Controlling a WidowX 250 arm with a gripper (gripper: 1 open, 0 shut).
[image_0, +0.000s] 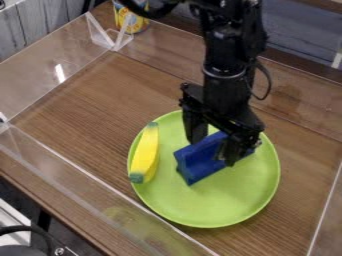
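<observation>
My black gripper (219, 135) hangs from the top of the view, its fingers open and low over a blue block (201, 160). The block lies on a green plate (214, 205), partly hidden by the fingers; whether they touch it I cannot tell. A yellow banana-like object (146, 152) lies along the plate's left side, left of the gripper.
The wooden table (80, 120) is clear left of the plate. A can (130, 16) stands at the far top left. Transparent edging runs along the table's left side, and a black cable (27, 235) is at the lower left.
</observation>
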